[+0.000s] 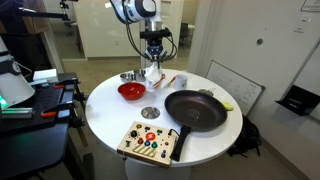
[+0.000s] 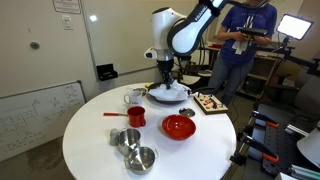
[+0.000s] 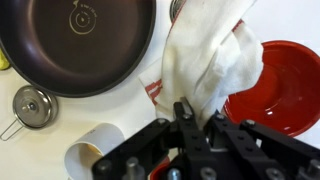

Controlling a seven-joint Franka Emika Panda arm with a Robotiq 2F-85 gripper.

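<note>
A white cloth (image 3: 200, 50) with a red-striped edge hangs from my gripper, which is shut on it. In exterior view 1 the gripper (image 1: 155, 64) is over the far part of the round white table, with the cloth (image 1: 155, 77) below it, between the red bowl and the pan. From the other side, exterior view 2 shows the cloth (image 2: 172, 90) in front of the dark pan. The wrist view has the cloth covering part of the red bowl (image 3: 280, 85). Whether the cloth's lower end touches the table I cannot tell.
A black frying pan (image 1: 196, 111) lies on the right side of the table. A wooden board with knobs (image 1: 148, 143) sits in front. Metal bowls (image 2: 142, 158), a red mug (image 2: 136, 117) and a white mug (image 3: 92, 150) stand around. The table's front left is clear.
</note>
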